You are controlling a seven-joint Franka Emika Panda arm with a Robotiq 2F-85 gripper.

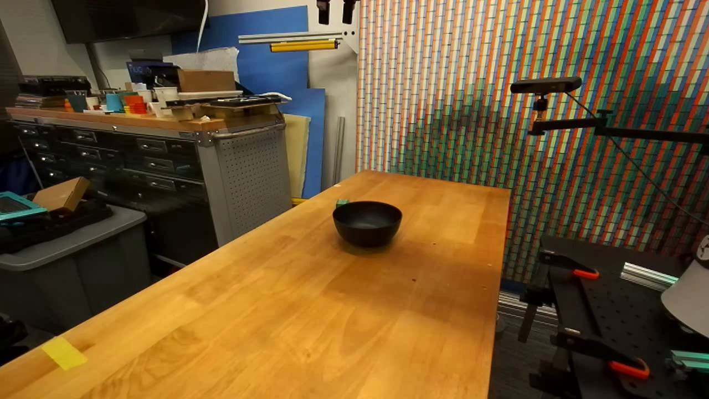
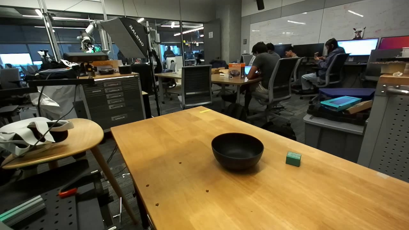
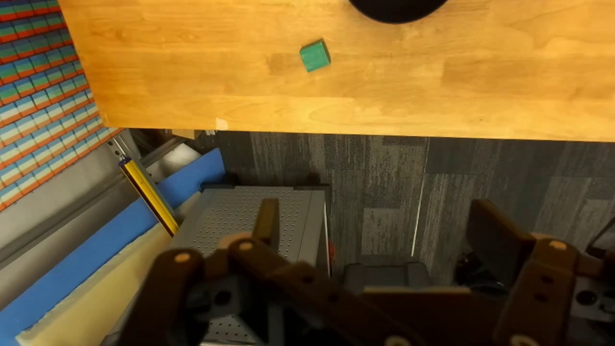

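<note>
A green block rests on the wooden table, a short way from a round black bowl. In exterior view 1 the bowl partly hides the block. From the wrist, the block and the edge of the bowl show near the top of the picture. My gripper is open, its fingers wide apart with floor and part of the grey cabinet and bin seen between them. In exterior view 1 just its fingertips show at the top edge, high above the table. The bowl looks empty.
Around the bowl and block the tabletop is bare. Yellow tape marks the table's near left corner. A drawer cabinet and a grey bin stand off one side; a camera arm reaches in from the right.
</note>
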